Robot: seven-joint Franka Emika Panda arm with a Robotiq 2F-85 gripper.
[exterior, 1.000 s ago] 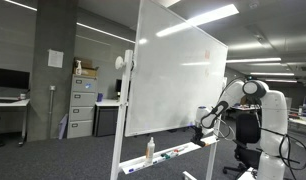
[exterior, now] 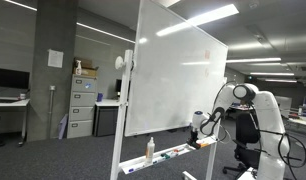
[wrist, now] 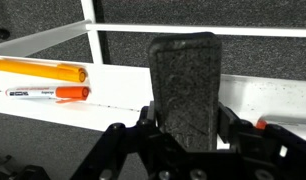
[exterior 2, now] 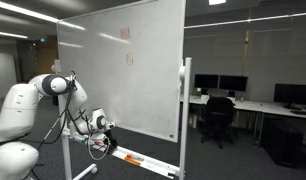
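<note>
In the wrist view, a dark block, which looks like a whiteboard eraser (wrist: 185,88), stands up between the fingers of my gripper, which is shut on it. Beneath it runs the white tray (wrist: 123,85). An orange marker (wrist: 40,70) and a white marker with an orange-red cap (wrist: 53,93) lie on the tray to the left. Seen from outside, the gripper (exterior: 194,135) is low by the right end of the whiteboard (exterior: 178,80). Whether the block touches the tray cannot be made out.
A bottle (exterior: 150,150) stands on the tray's far left part, with several small coloured items between it and the arm. The board's post (exterior 2: 184,115) rises beyond the tray. A dark office chair (exterior 2: 221,112) sits behind, clear of the arm.
The gripper has shifted slightly left along the tray in exterior view 1. An orange spot on the tray beside it now shows more clearly. The other items there look unmoved.
</note>
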